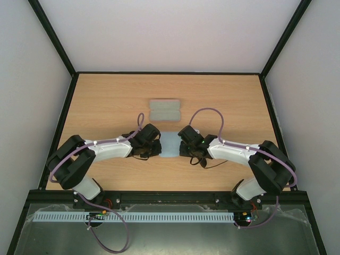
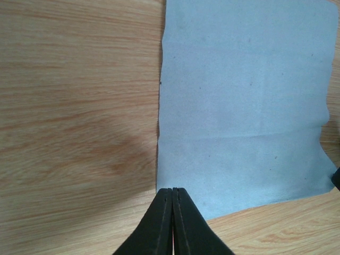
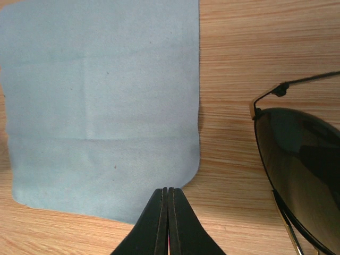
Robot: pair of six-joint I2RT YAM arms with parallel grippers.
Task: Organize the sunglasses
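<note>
Sunglasses (image 3: 313, 175) with a dark lens and thin metal frame lie at the right of the right wrist view, beside a pale blue cloth (image 3: 101, 95) on the wood table. The cloth (image 1: 170, 143) is spread between the two arms in the top view, its near part partly hidden. My left gripper is shut, over the cloth's edge, with nothing seen between its fingers. My right gripper is shut too, over the cloth's near edge, with nothing seen between its fingers. In the top view both grippers' tips are hidden under the arms' housings.
A pale grey-green rectangular case (image 1: 164, 110) sits behind the cloth at the table's middle. The back and both sides of the table (image 1: 111, 95) are clear. Purple cables loop over both arms.
</note>
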